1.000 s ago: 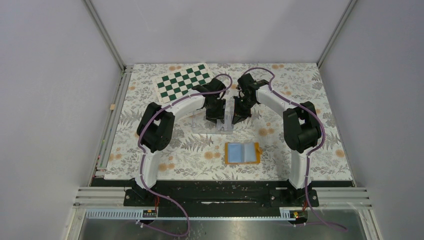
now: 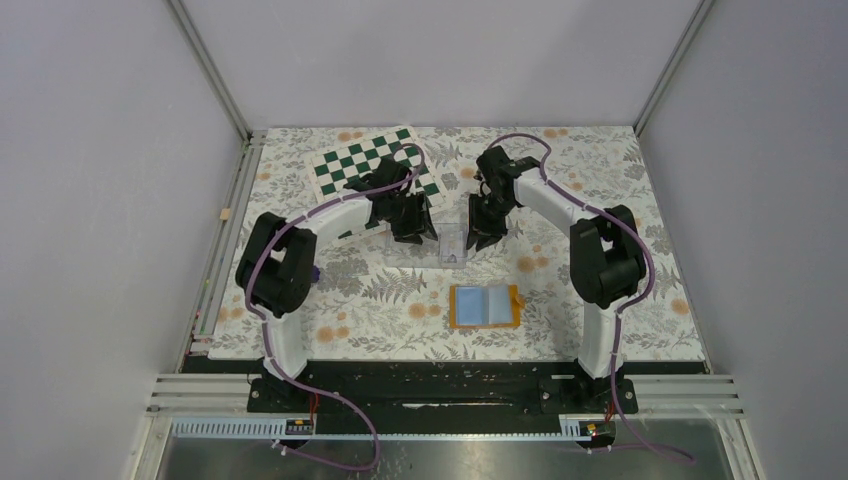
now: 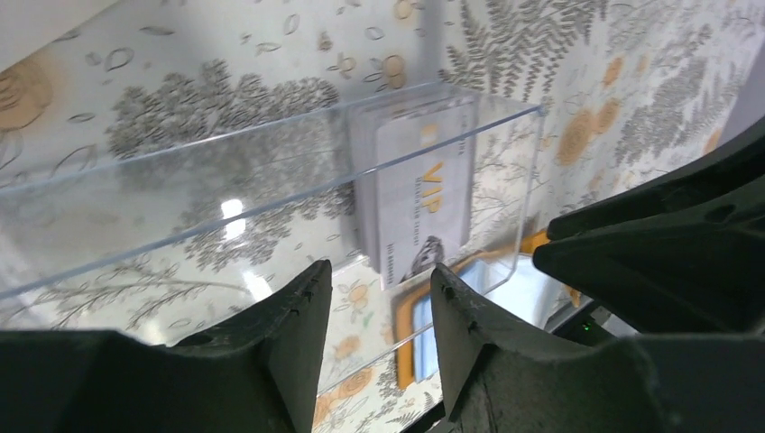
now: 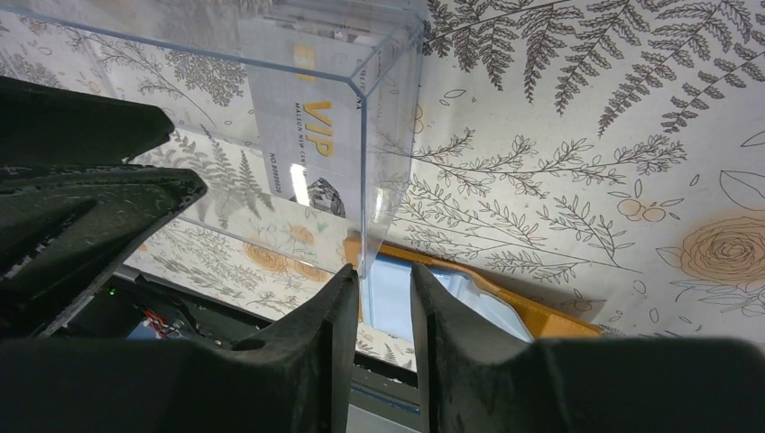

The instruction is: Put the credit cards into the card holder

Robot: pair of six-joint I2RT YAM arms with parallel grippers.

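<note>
A stack of white VIP cards point(image 3: 424, 194) lies flat in the right end of a clear box point(image 3: 225, 216). The same cards point(image 4: 307, 126) show through the clear wall in the right wrist view. Left of the cards, over the box, my left gripper is open and holds nothing. My right gripper is parted by a small gap at the box's right end, its fingers near the clear wall; contact is hard to tell. The orange card holder point(image 2: 485, 307) lies opened flat in front of the box, its pages pale blue.
A green-and-white checkered board point(image 2: 365, 158) lies behind the left arm. A small purple item point(image 2: 316, 273) is partly hidden by that arm. Both grippers are close together above the box. Bare patterned table lies to the right of the holder and to its left.
My left gripper has moved left, away from the card stack, uncovering it in the top view. The right gripper has barely shifted. The holder has stayed in place.
</note>
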